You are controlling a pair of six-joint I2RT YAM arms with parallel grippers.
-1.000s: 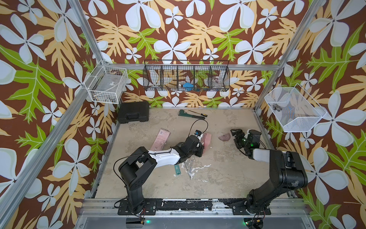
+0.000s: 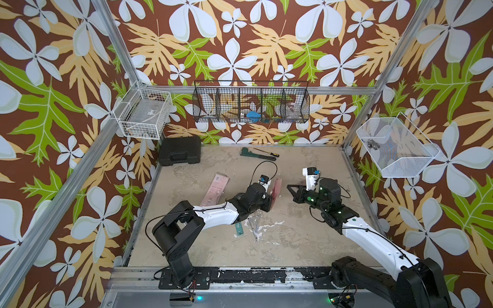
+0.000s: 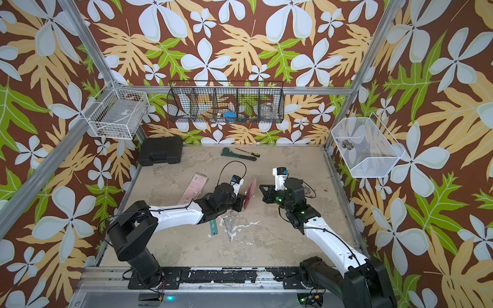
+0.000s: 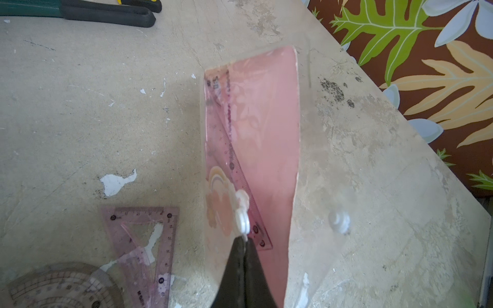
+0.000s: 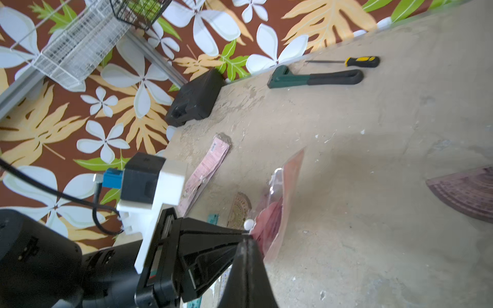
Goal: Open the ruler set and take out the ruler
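The pink see-through ruler-set pouch (image 4: 272, 118) stands on edge in the middle of the table, its thin plastic gripped by my left gripper, which is shut on it. Inside it shows a pink ruler (image 4: 238, 177), slanting down against the pink backing. A white snap button (image 4: 242, 219) sits just above the left fingertips. From the right, my right gripper faces the pouch (image 2: 276, 191); it is shut with nothing visible between its fingers, and a small gap separates them in the top left view.
Loose on the table lie a set square (image 4: 167, 256), a protractor (image 4: 66, 287), another pink protractor (image 5: 464, 194) and a teal ruler (image 2: 239, 229). A pink packet (image 2: 215, 188) lies at left; a hammer (image 2: 256, 154) and black case (image 2: 179, 150) sit at the back.
My right gripper has moved left toward the pouch, covering the pink protractor in the top left view. The left gripper has shifted slightly left, and the pouch looks narrower, turned more edge-on.
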